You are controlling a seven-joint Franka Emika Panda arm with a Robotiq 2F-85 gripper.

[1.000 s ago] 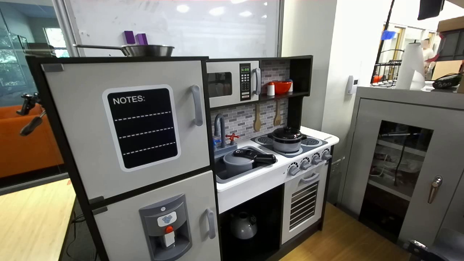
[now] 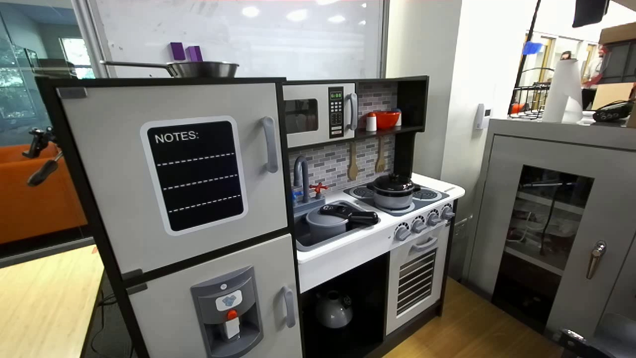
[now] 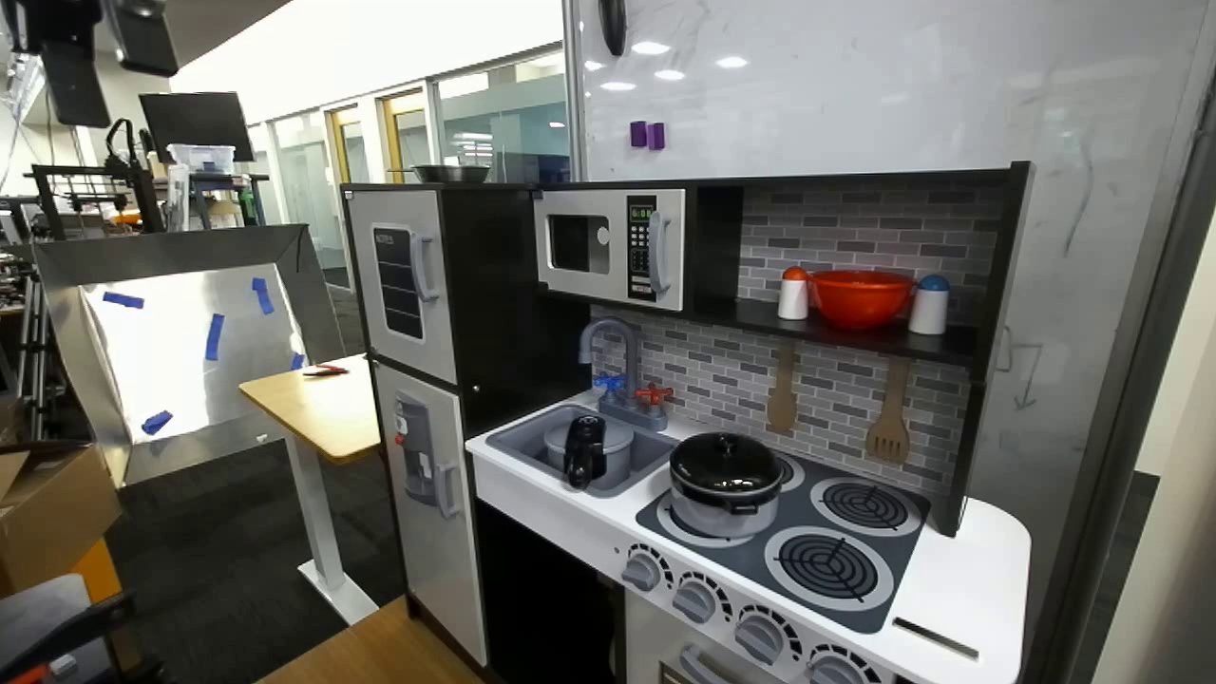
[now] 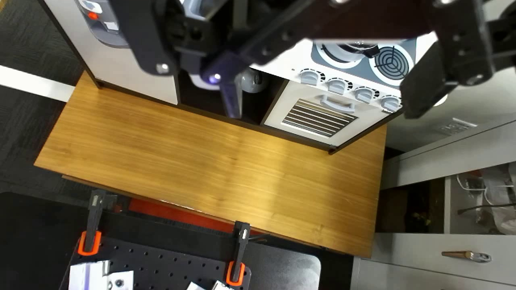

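Note:
In the wrist view my gripper is open, its dark fingers point(image 4: 233, 99) far apart with nothing between them. The toy kitchen stands beyond and below it. A grey pot with a black lid point(image 3: 724, 484) rests on a front burner of the stove. Inside the sink point(image 3: 513, 435) sits a grey pan point(image 3: 613, 450) with a black handle. On the shelf, a red bowl point(image 3: 861, 298) stands between two shakers, one orange-topped point(image 3: 793, 294) and one blue-topped point(image 3: 929, 306). The microwave point(image 2: 316, 116) and oven door point(image 2: 417, 280) are closed.
A grey kettle point(image 2: 334, 310) sits in the open lower compartment. On top of the fridge lies a metal frying pan point(image 2: 205, 69). Two wooden utensils point(image 3: 782, 399) hang at the backsplash. A grey cabinet point(image 2: 536, 143) stands at right. The wooden board point(image 4: 217, 159) before the kitchen is clear.
Nothing on the toy kitchen has moved in exterior view 1. Only a person in the far background at upper right has shifted slightly.

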